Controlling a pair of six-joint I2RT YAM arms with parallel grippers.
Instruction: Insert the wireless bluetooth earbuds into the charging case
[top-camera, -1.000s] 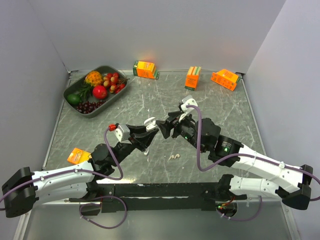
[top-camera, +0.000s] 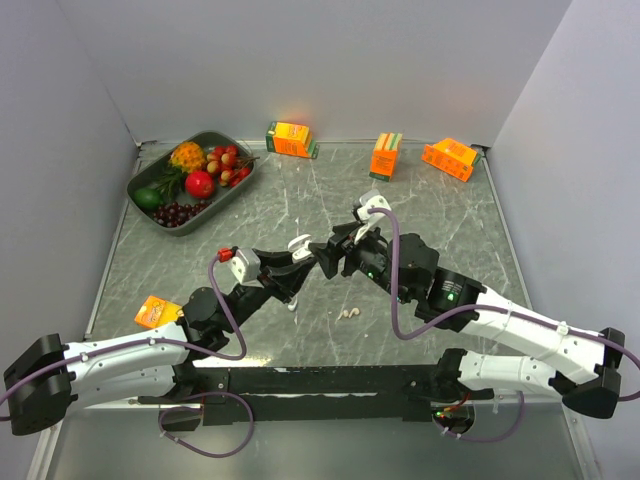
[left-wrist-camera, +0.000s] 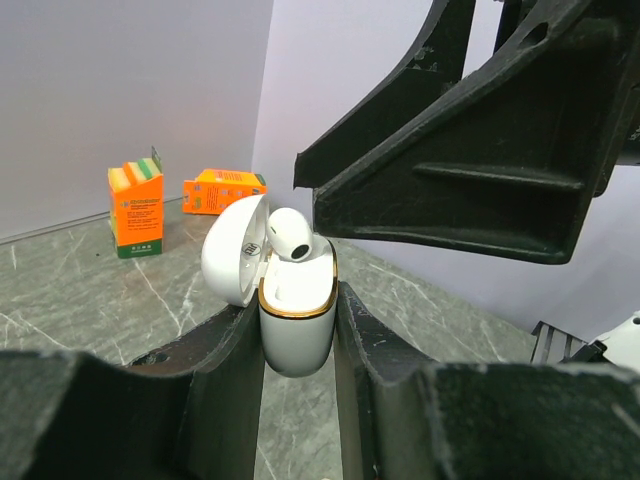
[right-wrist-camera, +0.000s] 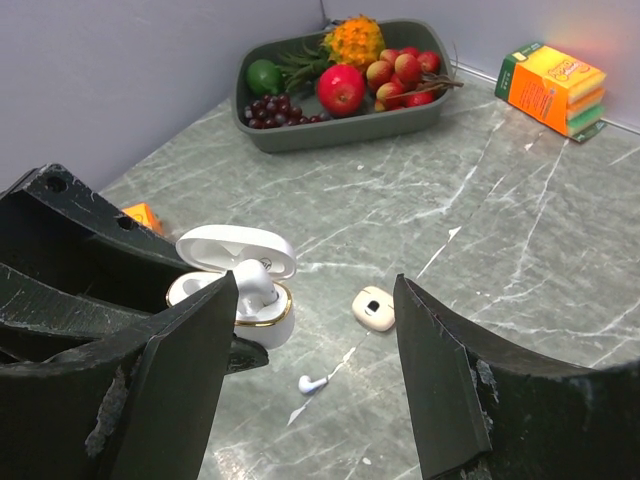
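Observation:
My left gripper is shut on the white charging case (left-wrist-camera: 298, 335), held upright with its lid open. A white earbud sits at the case's top, also visible in the right wrist view (right-wrist-camera: 254, 283). My right gripper stands open just right of the case, nothing visible between its fingers; in the left wrist view its black body looms over the case. A loose earbud (right-wrist-camera: 312, 384) lies on the table below.
A small beige object (right-wrist-camera: 374, 308) lies on the marble table. A fruit tray (top-camera: 178, 222) is at the back left; orange boxes (top-camera: 385, 155) stand along the back and one at the front left.
The right gripper has shifted very slightly left, closer to the case. The left gripper looks unmoved.

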